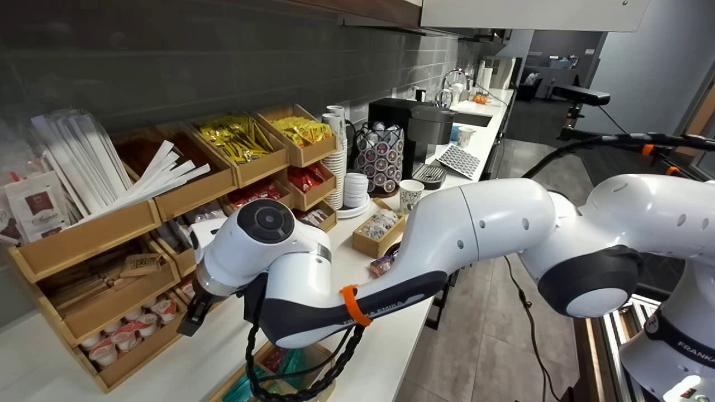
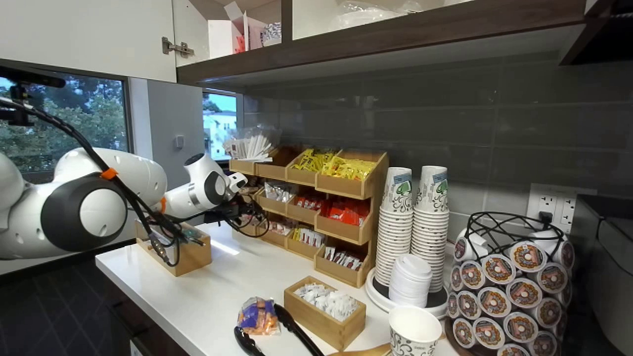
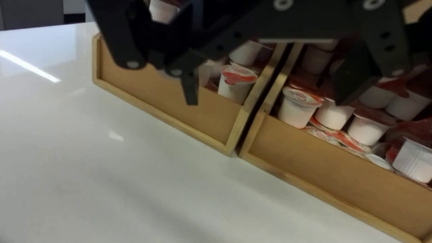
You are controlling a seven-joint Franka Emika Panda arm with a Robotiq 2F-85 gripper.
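In the wrist view my gripper is open, its two dark fingers wide apart with nothing held between them. Beyond the gap are two wooden bins holding creamer cups (image 3: 298, 106); the left bin (image 3: 174, 97) and right bin (image 3: 324, 174) meet at a narrow dark seam. White cups with red-and-white lids fill both, partly hidden by the fingers. From exterior view 1, the gripper (image 1: 192, 316) tilts down in front of the organizer's lower tier, close to the bin of creamers (image 1: 127, 335). Cables and the arm partly cover it in exterior view 2.
Upper tiers hold white paper packets (image 1: 80, 154) and yellow packets (image 1: 241, 137). A wooden box of tea packets (image 2: 187, 255) stands near the counter's edge. Cup stacks (image 2: 395, 237) and a pod rack (image 2: 510, 290) occupy the other end. Counter (image 3: 101, 182) before the bins is clear.
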